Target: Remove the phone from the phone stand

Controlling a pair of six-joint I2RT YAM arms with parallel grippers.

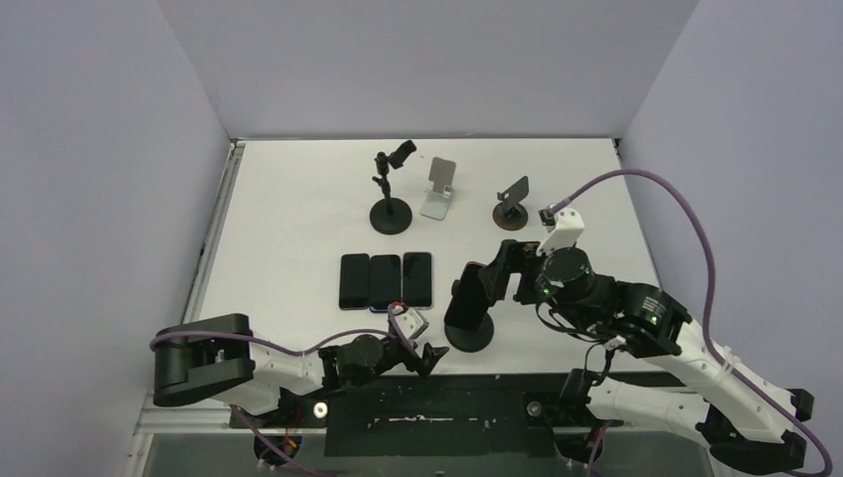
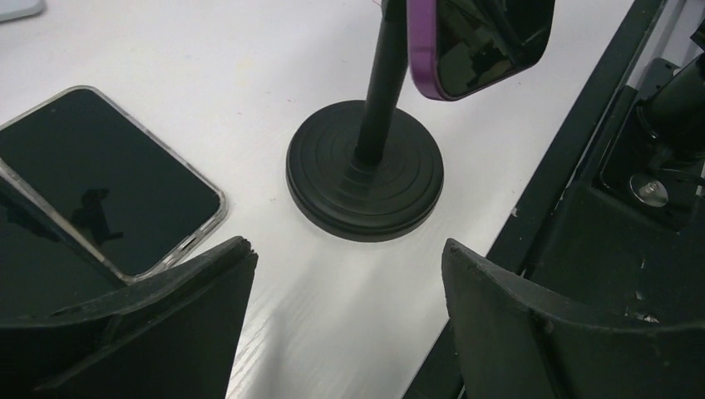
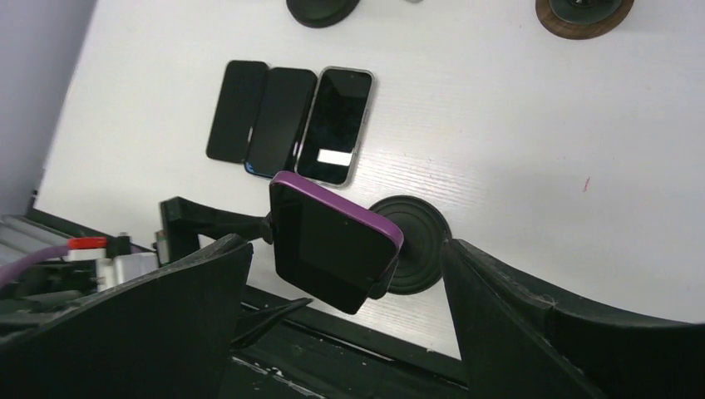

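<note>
A purple-edged phone (image 3: 328, 241) sits on a black stand with a round base (image 2: 363, 198), in front of the row of phones and right of it in the top view. My left gripper (image 1: 422, 353) is low near the table's front edge, left of the stand base, fingers apart with nothing between them. In the left wrist view the phone's lower corner hangs above and ahead of it. My right gripper (image 1: 502, 268) is above and right of the phone, open. In the right wrist view the phone shows below it, between the fingertips in the image; I see no grip on it.
Three phones (image 1: 384, 281) lie side by side left of the stand. Several other stands are at the back: a black jointed one (image 1: 390, 214), a silver one (image 1: 439, 189), a small round-based one (image 1: 510, 214). The table's right middle is clear.
</note>
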